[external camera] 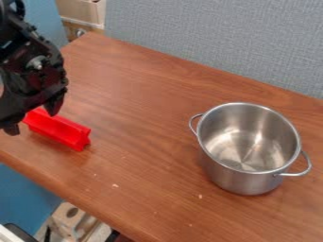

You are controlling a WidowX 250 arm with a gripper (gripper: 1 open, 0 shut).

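Note:
A red elongated block (63, 130) lies on the wooden table near its left edge. My black gripper (32, 113) is at the left of the view, low over the left end of the block, its fingers open around or just above that end; exactly how they sit against it is hard to tell. A steel pot (248, 151) with two side handles stands upright on the right part of the table, empty.
The table (151, 95) is clear between block and pot. A grey padded wall (214, 38) runs along the back. Blue surface and some clutter lie beyond the left edge, below the table.

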